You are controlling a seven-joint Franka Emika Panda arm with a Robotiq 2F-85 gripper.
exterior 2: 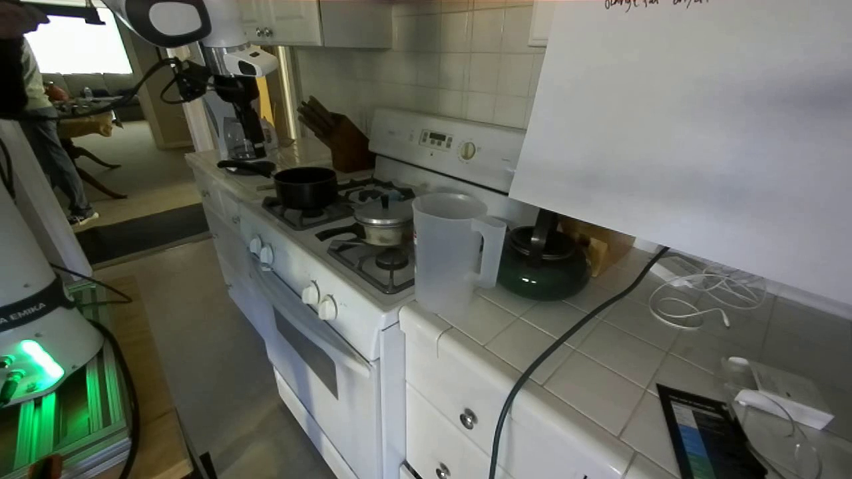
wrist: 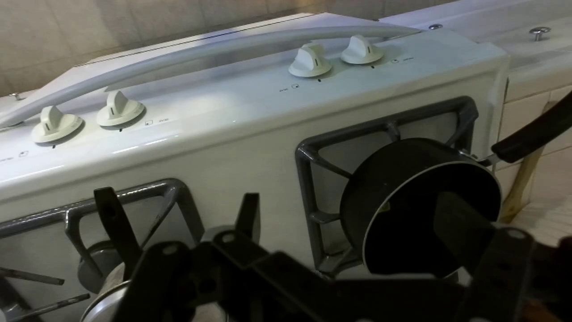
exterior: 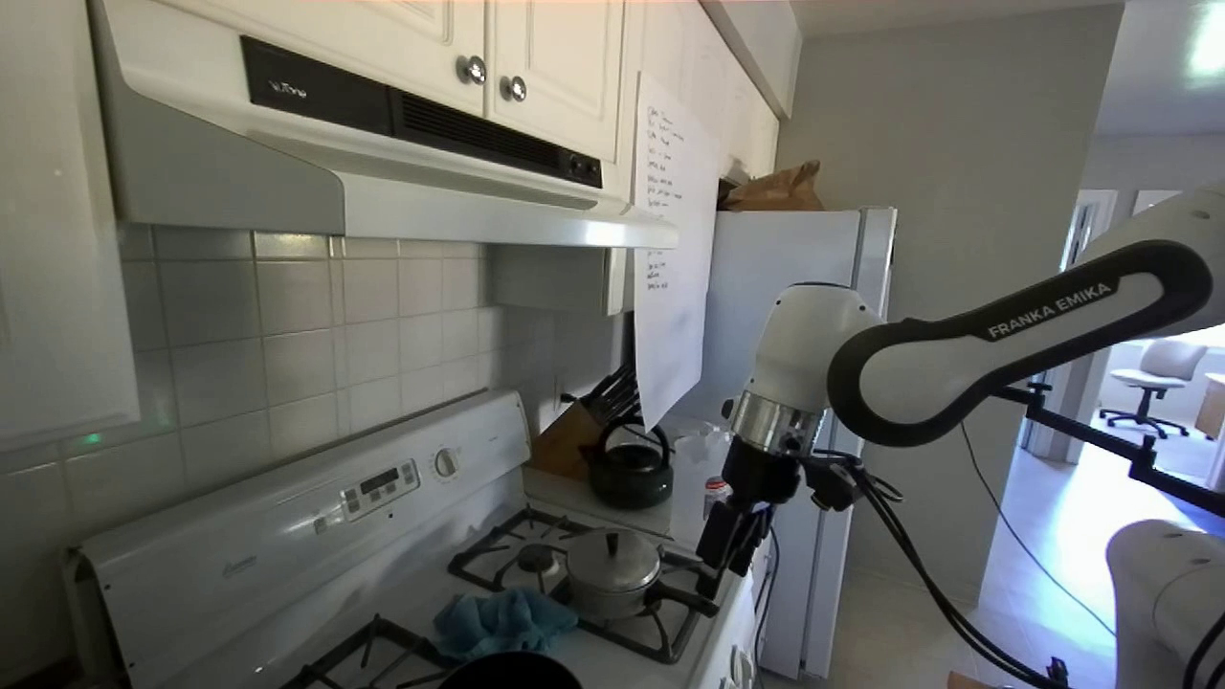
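My gripper hangs open above the stove, its dark fingers [wrist: 249,217] wide apart and nothing visible between them. In the wrist view, the right finger overlaps the mouth of a black saucepan [wrist: 370,188], though their distance in height is hard to judge. That saucepan rests on a burner with its handle toward the right edge. A lidded silver pot [exterior: 612,580] sits on another burner; in exterior view 1 its dark handle lies close to my gripper [exterior: 732,557]. Beside it on the stovetop is a crumpled blue cloth [exterior: 505,622].
A dark kettle [exterior 2: 543,267] and a translucent pitcher [exterior 2: 443,251] stand on the counter beside the stove. White knobs [wrist: 311,61] line the stove front. A knife block [exterior 2: 349,144] is at the far side, and the range hood [exterior: 459,207] overhangs the stove.
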